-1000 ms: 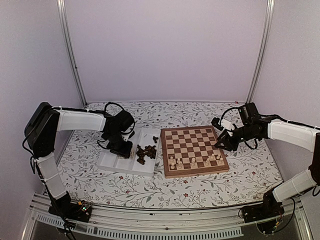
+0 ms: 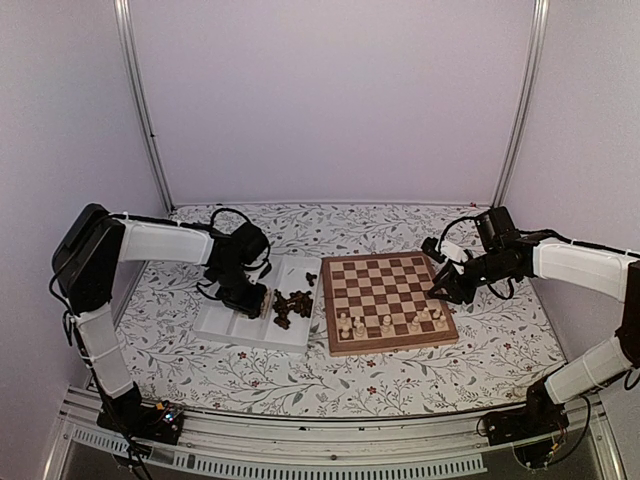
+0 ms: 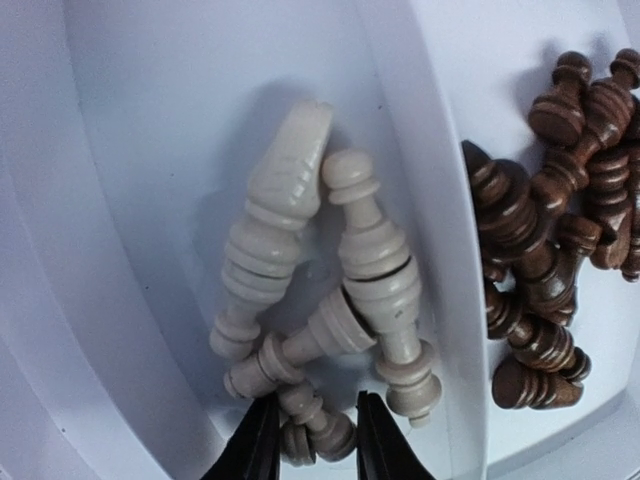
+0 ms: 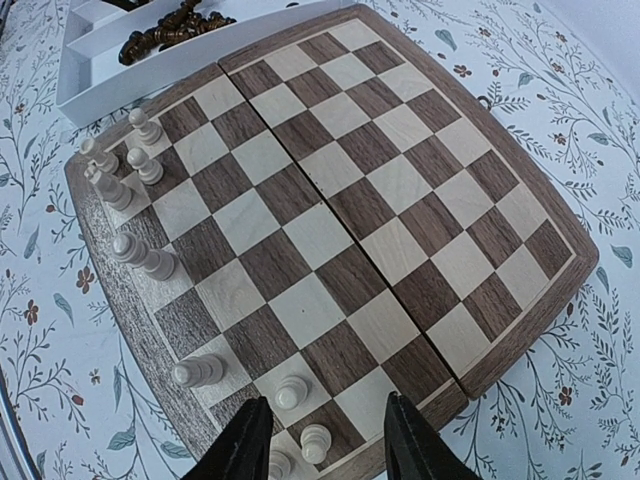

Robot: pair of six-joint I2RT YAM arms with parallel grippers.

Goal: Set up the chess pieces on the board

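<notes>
In the left wrist view, several cream chess pieces lie heaped in a white tray compartment, among them a knight-like piece (image 3: pixel 280 190) and a tall piece (image 3: pixel 375 260). My left gripper is at the near end of the heap, with a small cream pawn (image 3: pixel 325 430) gripped between its fingers. My right gripper stands open over the near corner of the wooden chessboard (image 4: pixel 285 245). A cream pawn (image 4: pixel 316 443) appears below and between its fingers, apparently on the board. Several cream pieces, including a tall one (image 4: pixel 145 257), stand along one side.
Dark brown pieces (image 3: pixel 545 240) lie piled in the neighbouring compartment, beyond a white divider (image 3: pixel 440 190). The tray (image 2: pixel 277 342) sits left of the board on a floral cloth (image 2: pixel 400 390). Most squares away from the cream row are bare.
My left arm has shifted very slightly over the tray. Pieces on the board stand where they were, and the right arm has barely moved.
</notes>
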